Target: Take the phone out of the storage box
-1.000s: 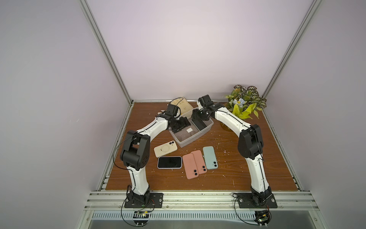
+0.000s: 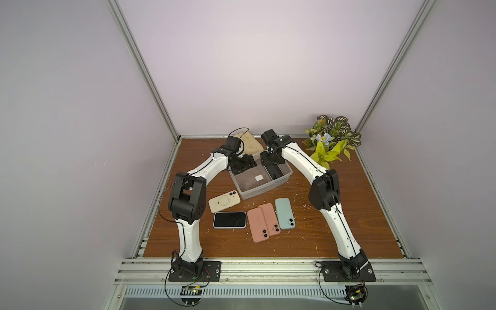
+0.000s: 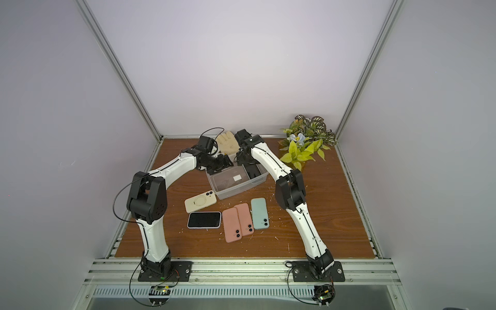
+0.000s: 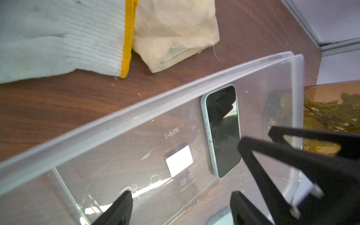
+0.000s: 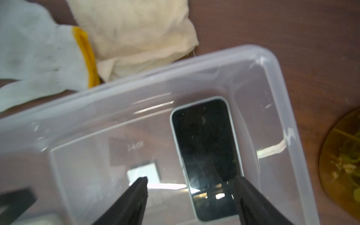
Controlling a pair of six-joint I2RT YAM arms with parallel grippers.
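Note:
A black-screened phone with a light frame (image 5: pixel 202 138) lies flat, screen up, at the right end of the clear plastic storage box (image 2: pixel 252 193). In the right wrist view, the fingers of my right gripper stand apart above the phone's near part, with nothing held between them. My left gripper is also open and empty, over the box's left part. From the left wrist view the whole phone (image 4: pixel 225 138) shows behind the box wall, with the right gripper's dark fingers close to its near corner. Whether either gripper touches the box is unclear.
Other phones lie in front of the box: cream (image 2: pixel 224 201), black-screened (image 2: pixel 230 220), two pink (image 2: pixel 257 224) and light blue (image 2: pixel 285 212). Gloves (image 4: pixel 172 30) rest behind it. A potted plant (image 2: pixel 325 144) stands at the back right. The table's right front is clear.
The box has turned slightly, its right end shifting toward the front with the phone inside. My right arm has swung left; the left arm's elbow has moved a little right.

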